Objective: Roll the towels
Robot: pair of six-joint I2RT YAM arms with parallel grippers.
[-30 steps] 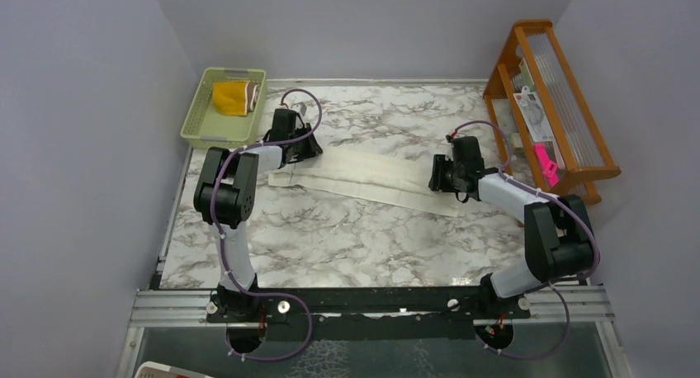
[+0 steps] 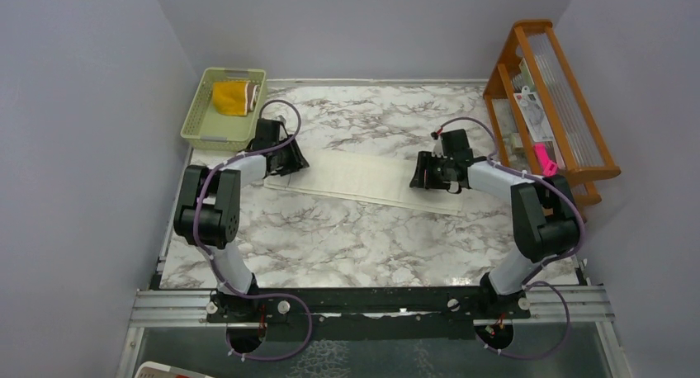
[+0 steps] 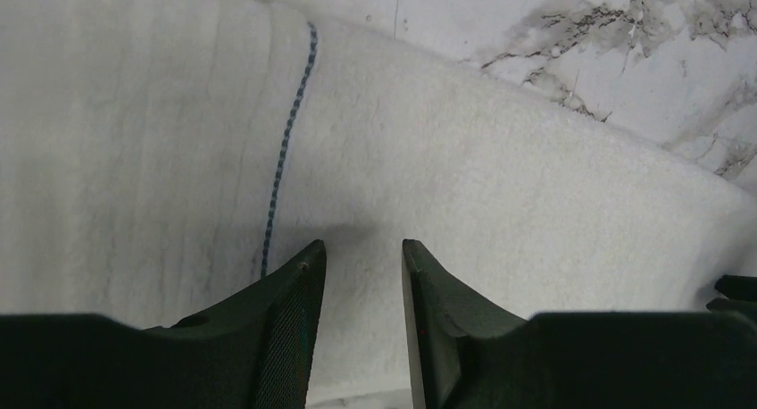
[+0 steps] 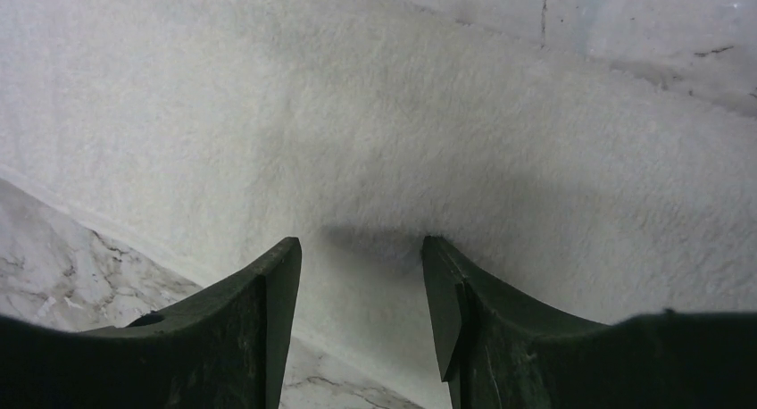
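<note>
A long cream towel (image 2: pixel 363 180) lies folded lengthwise across the marble table. My left gripper (image 2: pixel 290 165) hovers low over its left end; in the left wrist view its fingertips (image 3: pixel 308 257) stand apart above the cloth beside a blue stitched line. My right gripper (image 2: pixel 428 177) is low over the towel's right part; in the right wrist view its fingers (image 4: pixel 272 293) are parted over plain white cloth, with nothing seen gripped between them.
A green basket (image 2: pixel 198 130) holding a yellow and striped towel stands at the back left. A wooden rack (image 2: pixel 584 114) with items stands on the right. The front and back middle of the table are clear.
The towel's long fold now lies flatter and nearer the front edge. My left gripper moved left and toward the front; my right gripper moved left.
</note>
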